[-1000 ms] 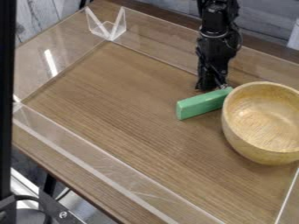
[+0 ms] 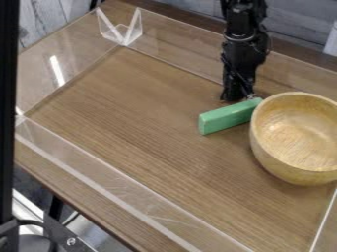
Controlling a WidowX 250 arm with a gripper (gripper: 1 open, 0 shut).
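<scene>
My black gripper (image 2: 239, 91) reaches down from the top of the camera view to the table surface, just behind a green block (image 2: 226, 118). Its fingertips are dark and small, so whether anything is between them is unclear; they look close together. The green block lies on the wooden table (image 2: 118, 118), its right end beside a wide wooden bowl (image 2: 293, 157) at the right.
A clear plastic piece (image 2: 121, 28) stands at the back left. Clear strips run along the table's back and left edges. The middle and front of the table are free. Dark equipment shows at the lower left corner.
</scene>
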